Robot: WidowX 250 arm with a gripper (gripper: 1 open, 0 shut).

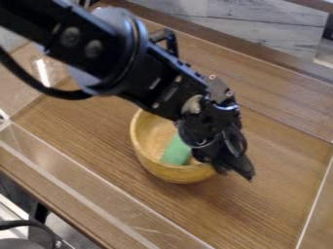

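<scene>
A yellow bowl (154,161) sits on the wooden table, with a green object (177,148) inside it. My black gripper (224,160) reaches down over the bowl's right side, covering much of that side. Its fingers are at the rim, and the fingers appear closed on the bowl's rim, though the grip itself is mostly hidden by the gripper.
The wooden table (130,204) is clear around the bowl, with raised edges at left and right. A grey wood wall (260,24) stands at the back. A black cable lies at the lower left.
</scene>
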